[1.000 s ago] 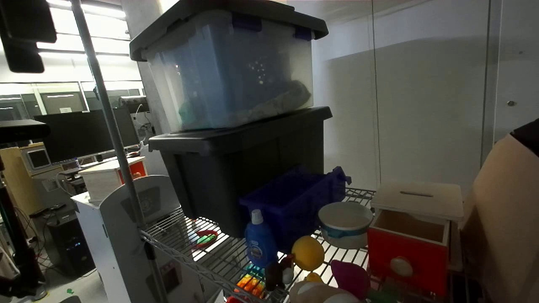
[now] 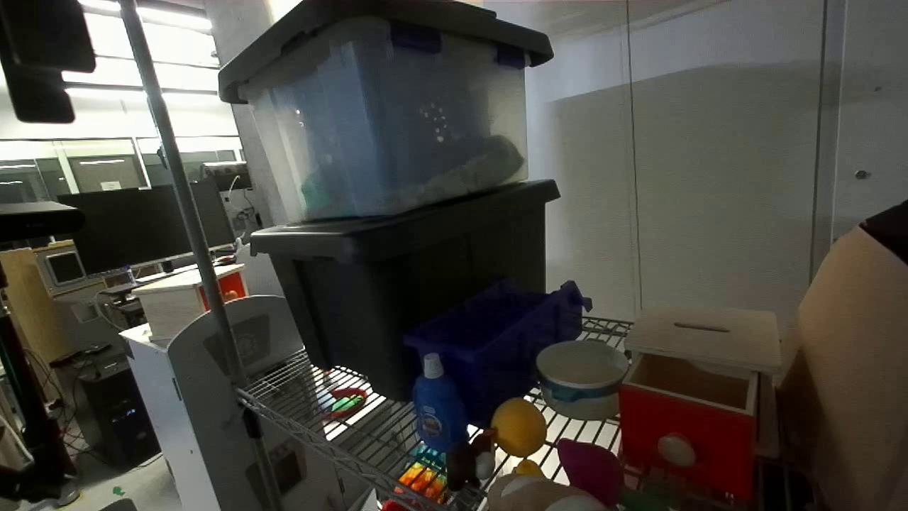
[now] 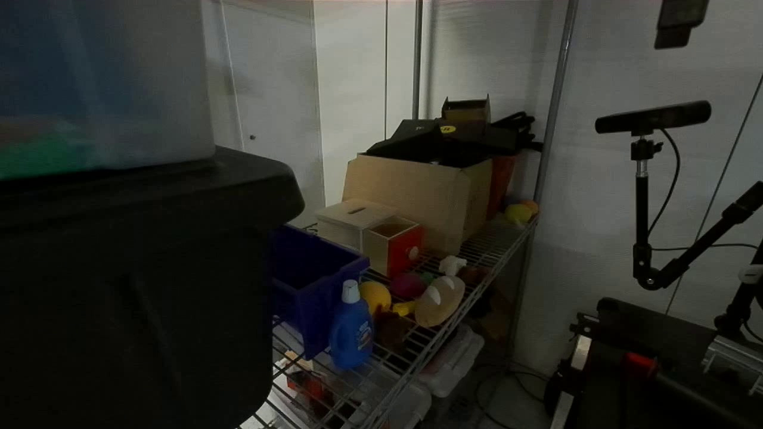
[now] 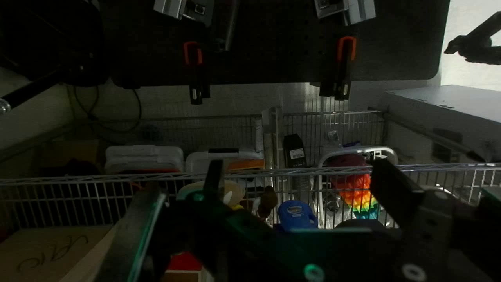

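Note:
Only the wrist view shows my gripper, its dark fingers spread wide and the fingers open. No object is held between them; the wire shelf and its contents lie beyond the gap. Among those is a blue bottle (image 4: 296,214), which stands upright with a white cap in exterior view 1 (image 2: 439,413). Close to that bottle are a yellow ball (image 2: 519,427) and a dark blue bin (image 2: 502,341). Farther right sits a red-fronted wooden box (image 2: 689,426) with a round knob. A magenta toy (image 2: 589,470) rests in front of it.
Two large bins are stacked at the shelf's left: a black one (image 2: 408,289) beneath a clear one (image 2: 408,128). A white pot (image 2: 581,375) stands beside the wooden box. Exterior view 2 shows a cardboard box (image 3: 408,193) behind, and a metal post (image 3: 554,107) at the shelf's corner.

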